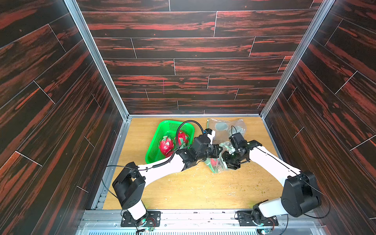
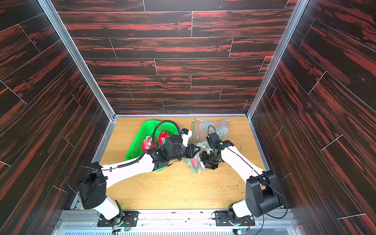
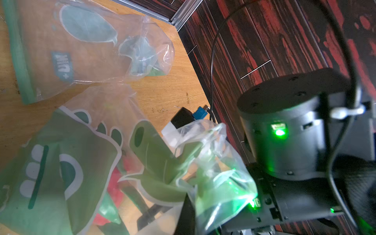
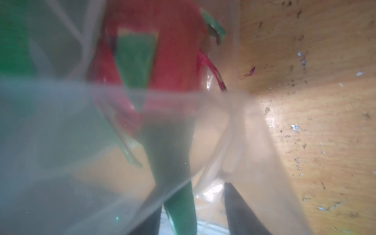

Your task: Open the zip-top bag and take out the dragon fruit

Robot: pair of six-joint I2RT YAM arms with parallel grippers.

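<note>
The clear zip top bag (image 3: pixel 70 172) with green printing stands on the table, its film bunched up at the left gripper. The left gripper (image 1: pixel 217 151) is shut on the bag's film at the upper edge. Inside the bag lies a red dragon fruit (image 4: pixel 168 58) with green leaf tips, partly visible as a red patch (image 1: pixel 213 161) in the top left view. My right gripper reaches in at the bag's right side, its fingers (image 4: pixel 240 213) apart. A long green leaf of the fruit runs between them; film blurs whether they touch it.
A green basket (image 1: pixel 150 153) holding two dragon fruits stands left, behind the left arm. An empty clear bag (image 1: pixel 235 124) lies flat at the back. Bare table (image 1: pixel 188 192) stretches across the front.
</note>
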